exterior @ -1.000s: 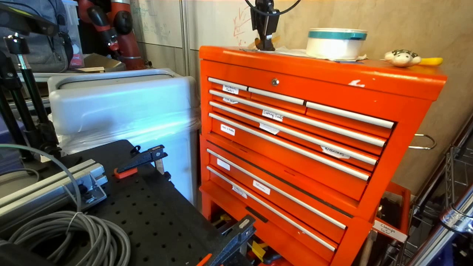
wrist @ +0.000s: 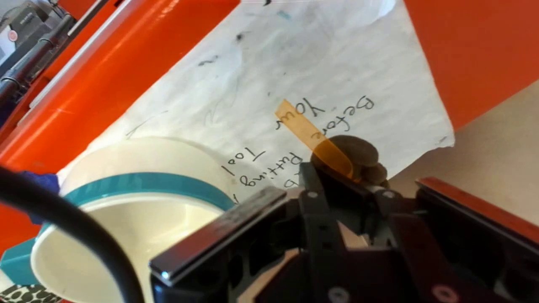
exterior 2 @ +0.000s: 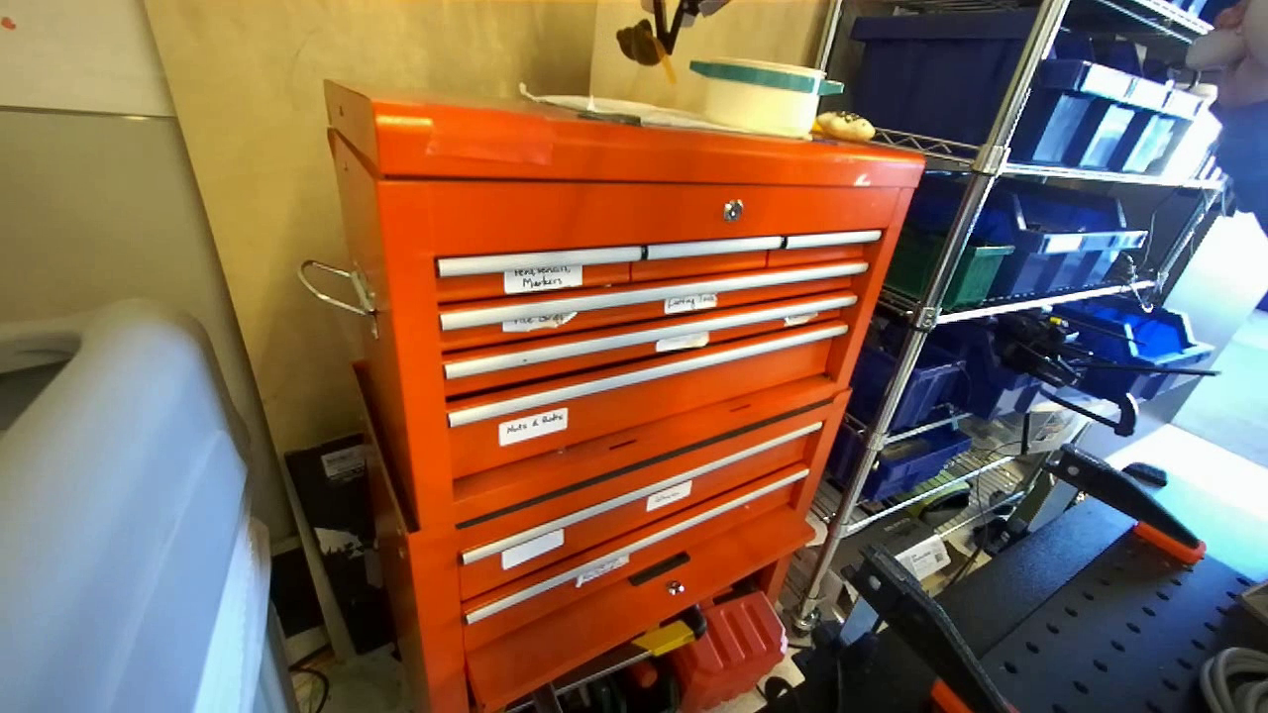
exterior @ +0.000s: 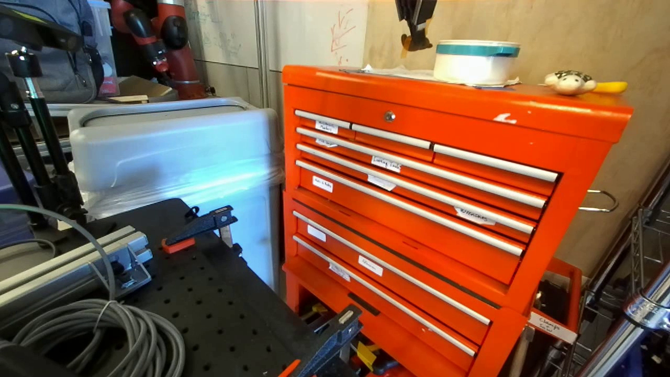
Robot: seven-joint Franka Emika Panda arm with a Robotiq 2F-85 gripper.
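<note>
High over the back of the red tool chest, my gripper is shut on a small dark brown object with a translucent orange strip. In exterior view 2 the brown object hangs clear of the chest top. What exactly it is cannot be made out. A white round container with a teal band stands to its right in exterior view 1. The wrist view looks into this open, pale container, beside the fingers. Under it lies a white paper sheet with handwriting.
A spotted plush toy with a yellow part sits at the chest's right end. Bin shelves stand beside the chest. A black perforated table with clamps and coiled cable lies in front. A grey plastic bin stands left.
My gripper has risen from the chest top and shifted right, closer to the container in exterior view 1, carrying the brown object. The container and plush toy have stayed put.
</note>
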